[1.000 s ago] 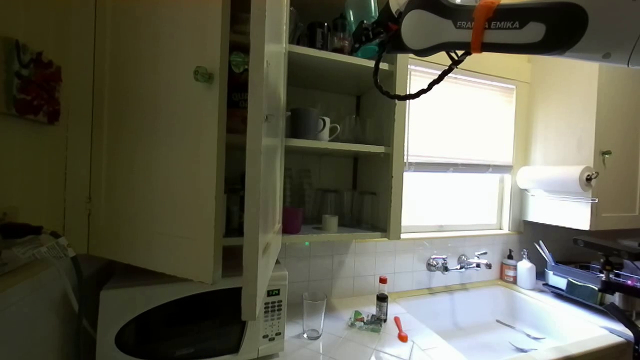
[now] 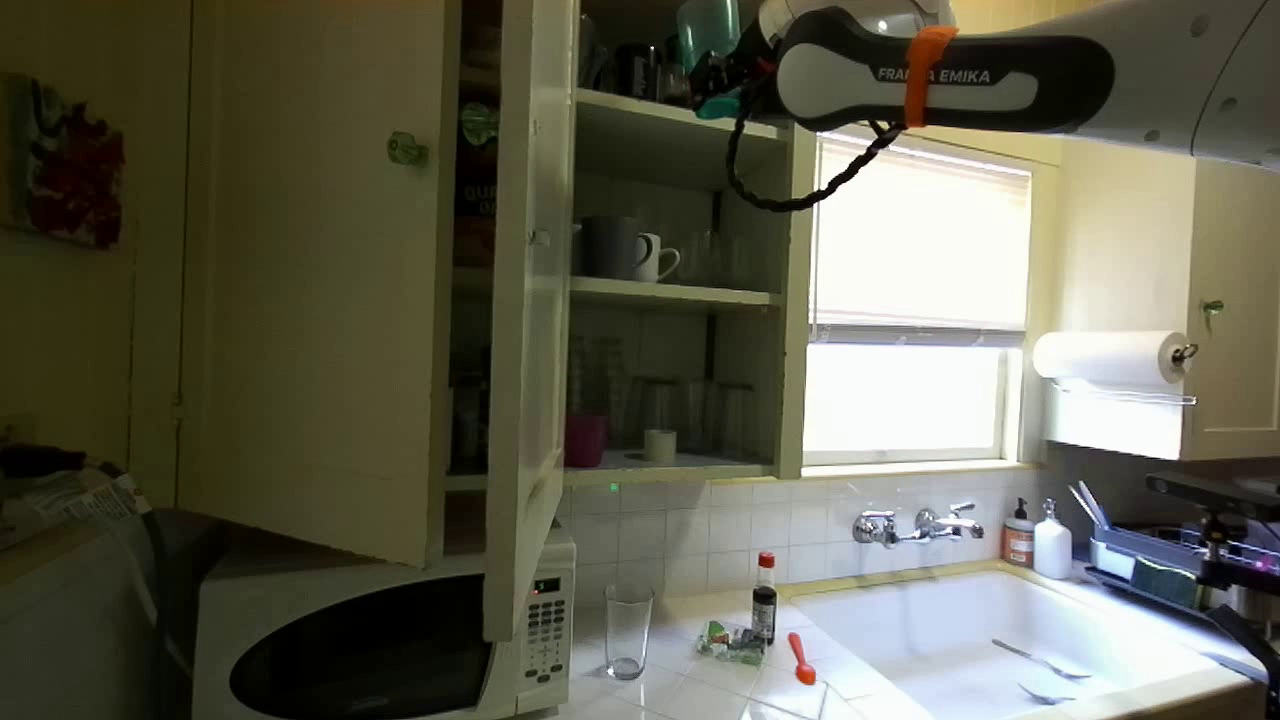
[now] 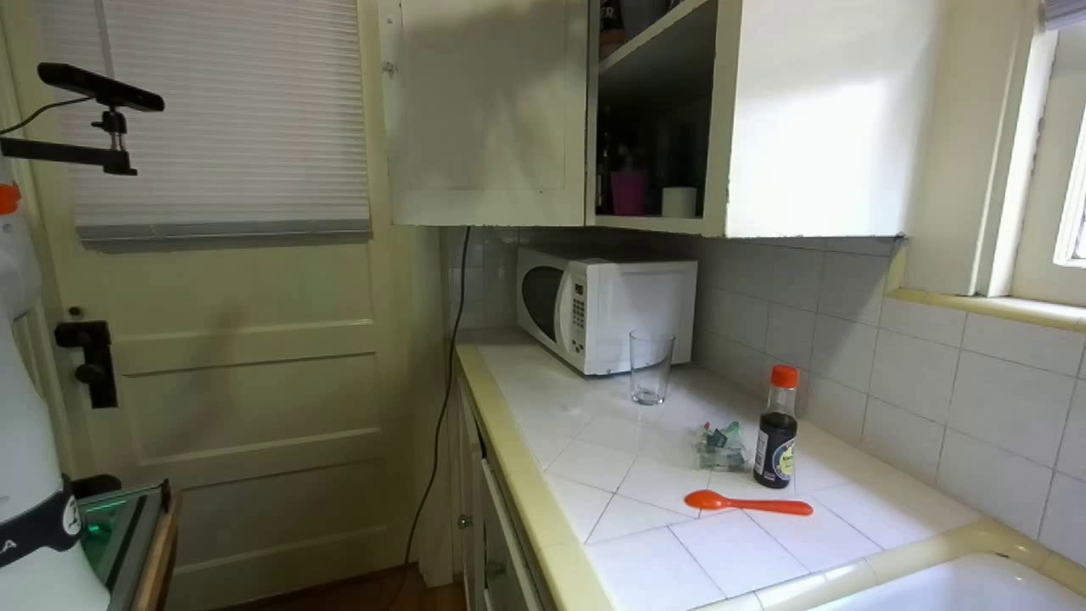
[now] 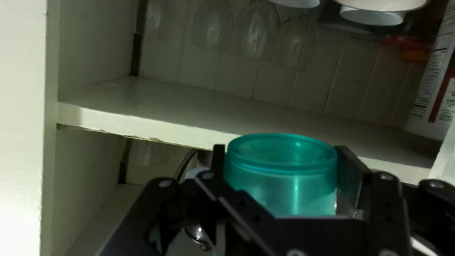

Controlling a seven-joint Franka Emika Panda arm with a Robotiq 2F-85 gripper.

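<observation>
A translucent teal cup (image 4: 281, 179) is held between the two black fingers of my gripper, which is shut on it. From exterior view 1, the same teal cup (image 2: 708, 30) shows near the top edge, in front of the open cabinet's upper shelf. My gripper (image 2: 716, 90) is beside it there, partly cut by shadow and the arm. The wrist view has a cabinet shelf (image 4: 170, 115) behind the cup. In exterior view 2 neither cup nor gripper appears.
Cabinet doors (image 2: 528, 324) stand open left of the shelves. A grey mug (image 2: 609, 248) sits on the middle shelf. Below, a clear glass (image 2: 627, 634), a sauce bottle (image 3: 776, 428) and an orange spoon (image 3: 748, 504) rest on the counter beside the sink (image 2: 996, 642).
In exterior view 1, the arm and gripper have shifted a little to the left with the teal cup. The counter objects have stayed in place.
</observation>
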